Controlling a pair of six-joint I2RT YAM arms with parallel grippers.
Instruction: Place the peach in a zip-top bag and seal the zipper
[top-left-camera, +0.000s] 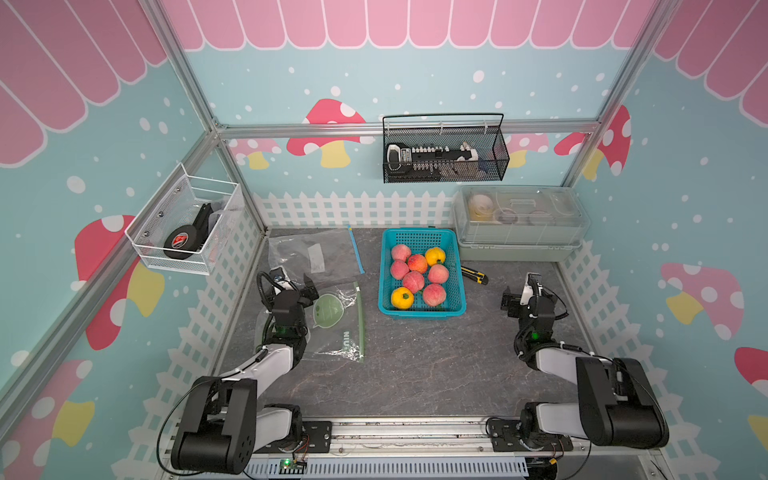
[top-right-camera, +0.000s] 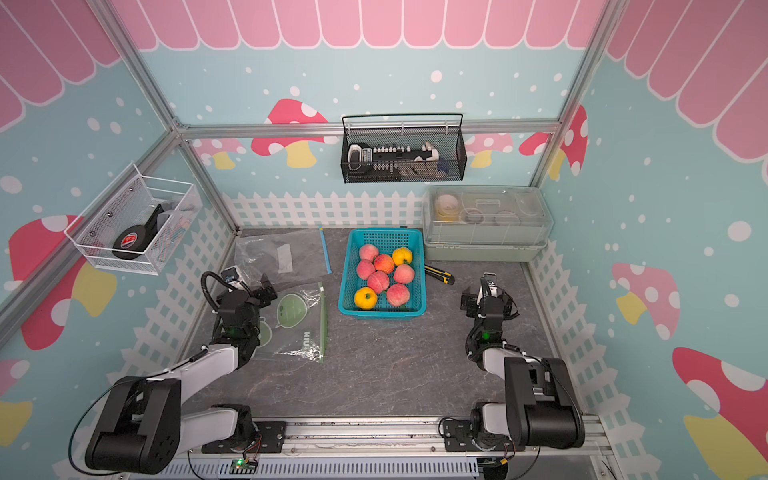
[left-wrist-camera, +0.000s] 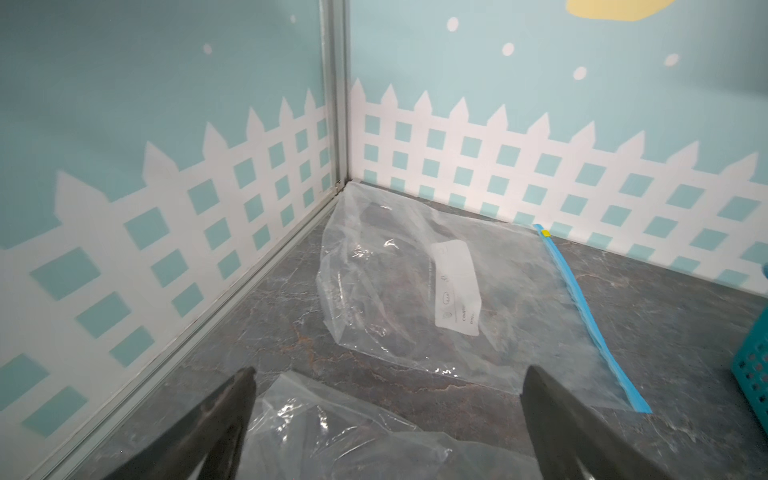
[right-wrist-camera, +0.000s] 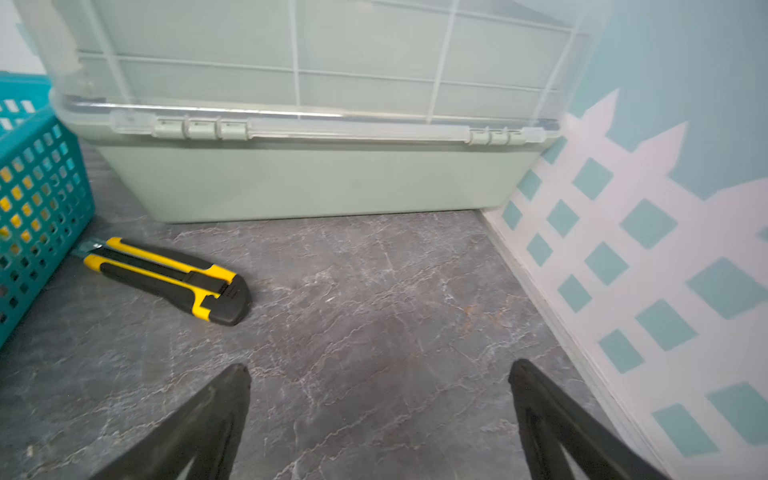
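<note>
Several peaches (top-left-camera: 433, 295) lie with yellow fruits in a teal basket (top-left-camera: 382, 272) at the table's middle. A zip bag with a blue zipper (left-wrist-camera: 512, 312) lies flat at the back left; in front of it lies another bag with a green zipper (top-left-camera: 340, 336). My left gripper is open above the front bag, nothing between its fingers. My right gripper is open right of the basket, over bare table, holding nothing.
A yellow box cutter (right-wrist-camera: 160, 276) lies right of the basket, before a lidded plastic box (right-wrist-camera: 328, 176) at the back right. Wire baskets (top-left-camera: 444, 168) hang on the walls. The table's front middle (top-left-camera: 424, 360) is clear.
</note>
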